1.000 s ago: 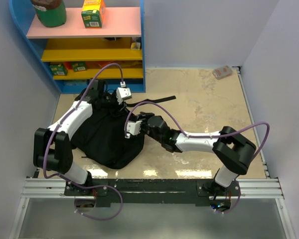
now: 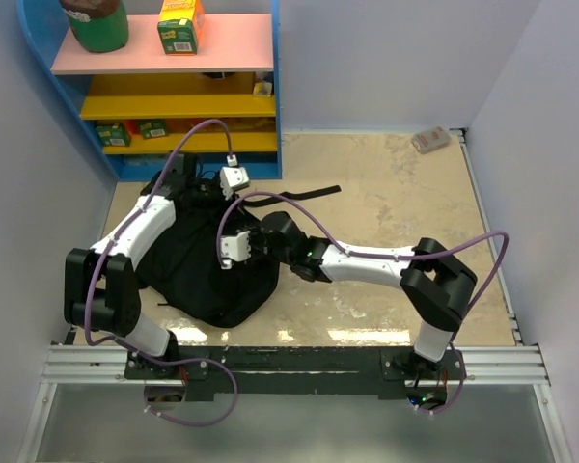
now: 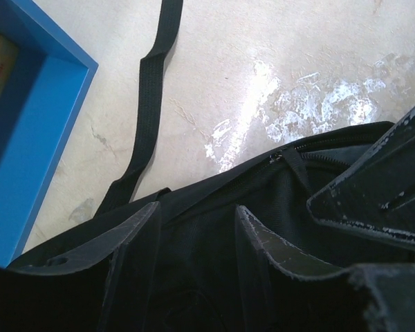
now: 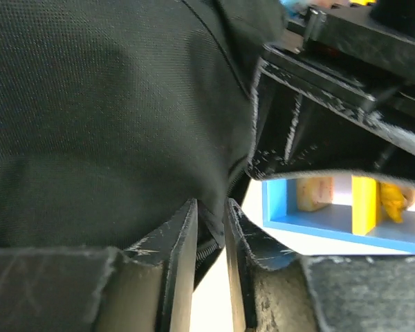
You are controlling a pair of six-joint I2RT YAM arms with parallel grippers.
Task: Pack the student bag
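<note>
The black bag (image 2: pixel 203 289) lies flat on the left of the floor, its zipper (image 3: pixel 318 162) along the upper edge in the left wrist view. My left gripper is over the bag's upper part, fingers apart with dark fabric visible between them. My right gripper is over the bag's middle right, its fingertips slightly apart at the fabric edge; whether fabric is between them is unclear. Another black gripper body shows close by in each wrist view.
A blue shelf unit (image 2: pixel 135 169) with boxes stands behind the bag. A black strap (image 2: pixel 309 191) lies beside it. The floor to the right is clear apart from a small grey object (image 2: pixel 431 140) at the back.
My right gripper has moved left over the bag. My left gripper has shifted slightly left.
</note>
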